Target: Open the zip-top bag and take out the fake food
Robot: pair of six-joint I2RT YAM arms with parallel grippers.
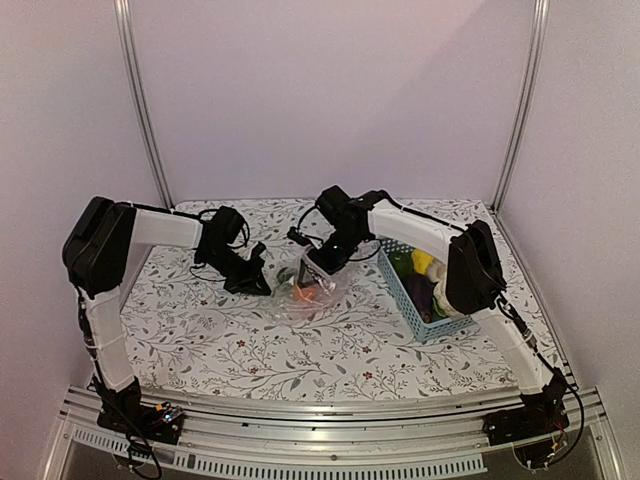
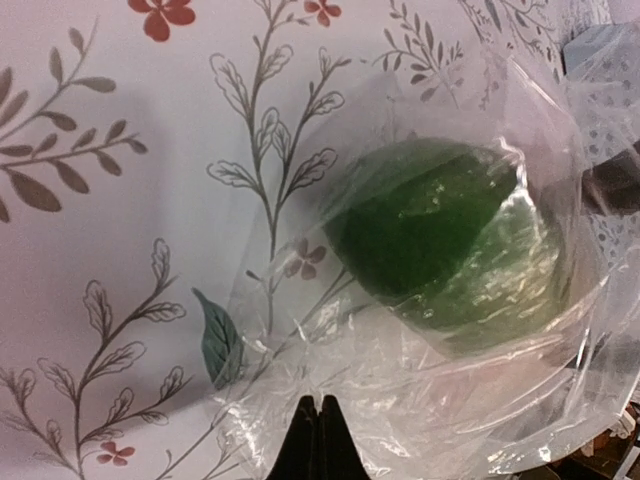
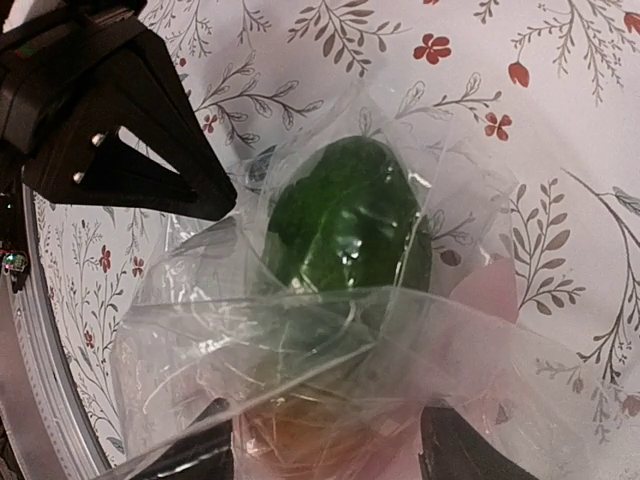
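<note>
The clear bag (image 1: pixel 312 301) lies mid-table, with a green piece of food (image 3: pixel 345 220) toward its left end and an orange piece (image 3: pixel 305 435) in front of it. My left gripper is shut at the bag's left end. Film lies around its fingertips, but whether any is pinched between them is hard to see. From the right, my right gripper reaches into the bag's mouth, part open, with its fingers on either side of the orange piece. Loose film covers part of those fingers, so contact with the food cannot be made out.
To the right stands a blue-grey basket (image 1: pixel 420 331) holding several pieces of fake food, partly under the right arm. Free patterned table lies in front of the bag and to the left.
</note>
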